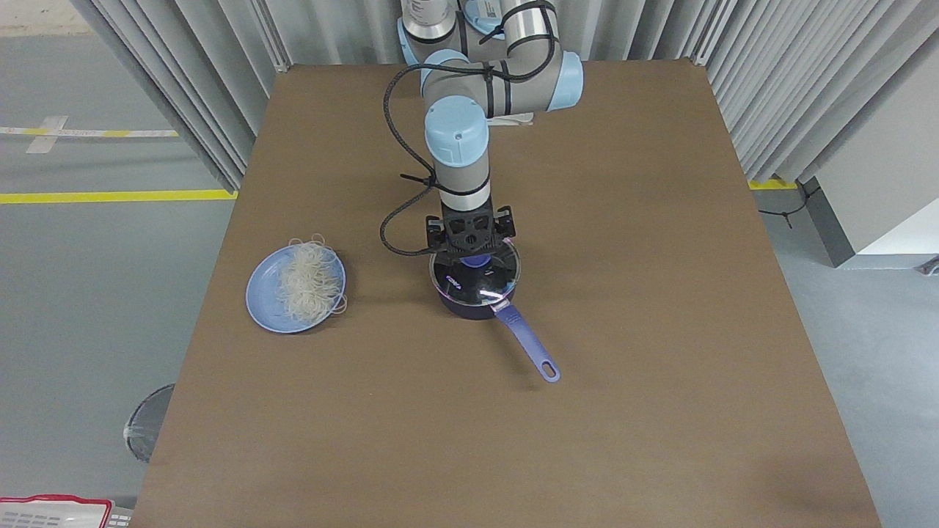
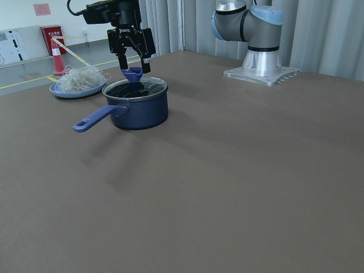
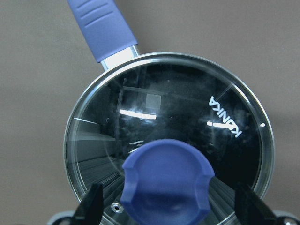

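Observation:
A dark blue saucepan (image 2: 139, 116) with a glass lid (image 3: 234, 159) and blue knob (image 3: 166, 183) stands on the brown table, its handle (image 1: 526, 342) pointing toward the front right. My gripper (image 2: 133, 63) is open right over the lid, a fingertip on either side of the knob, which is seen clearly between them in the wrist view. Whether the fingers touch the knob I cannot tell. A blue plate (image 1: 264, 295) of pale noodles (image 1: 308, 280) lies to the pan's left in the front view.
The table (image 1: 669, 369) is clear to the right and in front of the pan. The arm's base (image 2: 261, 74) stands at the back. The table's left edge is a short way beyond the plate.

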